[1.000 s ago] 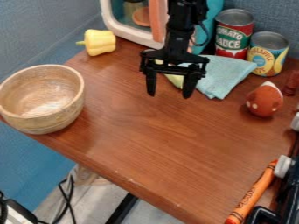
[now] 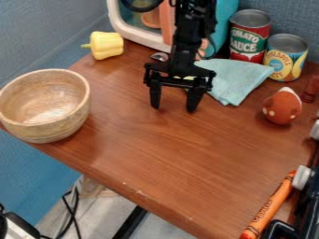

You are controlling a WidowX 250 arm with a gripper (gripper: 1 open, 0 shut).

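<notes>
My black gripper (image 2: 173,101) is low over the wooden table at the centre, its fingers apart and pointing down, beside a light blue cloth (image 2: 234,82). Nothing clearly shows between the fingers. A wooden bowl (image 2: 43,123) sits at the left, and a yellow bell-pepper toy (image 2: 104,45) lies at the back left.
A tomato sauce can (image 2: 247,42), another can (image 2: 284,61) and a red-brown toy (image 2: 282,107) stand at the right. An orange crayon-like object (image 2: 270,203) lies at the front right. The middle of the table (image 2: 149,159) is clear.
My gripper has moved down and slightly left. The yellow-green thing seen behind it by the cloth earlier is now mostly hidden.
</notes>
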